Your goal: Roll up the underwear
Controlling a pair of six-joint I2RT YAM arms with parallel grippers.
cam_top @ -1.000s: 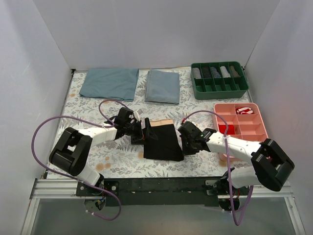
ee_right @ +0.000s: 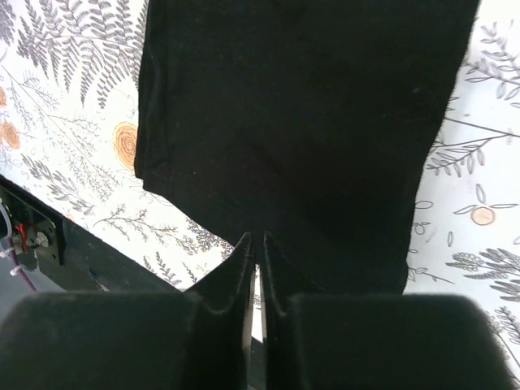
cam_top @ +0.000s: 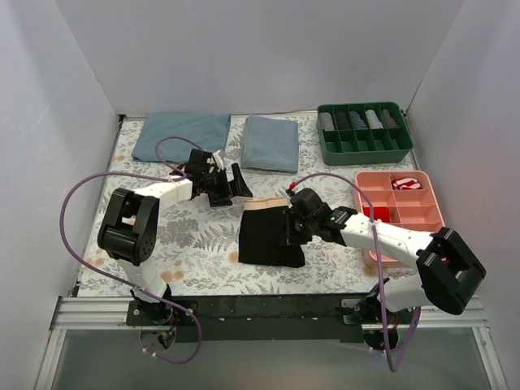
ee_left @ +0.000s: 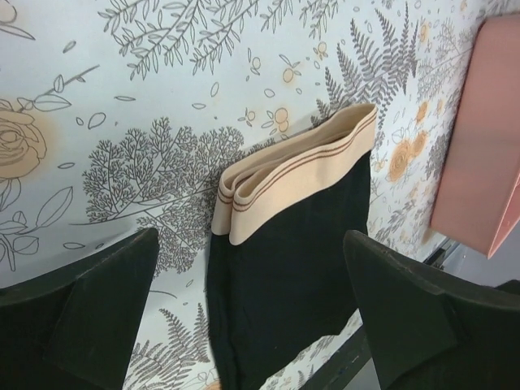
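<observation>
Black underwear with a cream waistband lies folded into a near-rectangle [cam_top: 264, 244] on the patterned cloth, its waistband [ee_left: 305, 166] toward the back. In the left wrist view the waistband shows two folded layers at one end. My left gripper [cam_top: 242, 180] is wide open above the cloth, just behind and left of the waistband, with nothing between its fingers. Over the right part of the black fabric [ee_right: 301, 122] hangs my right gripper; its fingertips are close together, only a narrow gap showing, and no cloth is visible between them.
A pink divided box [cam_top: 400, 180] stands at the right with red rolled items inside. Behind it is a green divided box [cam_top: 366, 157] holding several rolls. Two folded blue-grey cloths [cam_top: 183, 138] lie at the back left and centre. Front left of the cloth is clear.
My left gripper has moved back and left, off the underwear to behind its waistband. The right gripper has shifted left, from the right edge to over the fabric. The underwear looks unmoved.
</observation>
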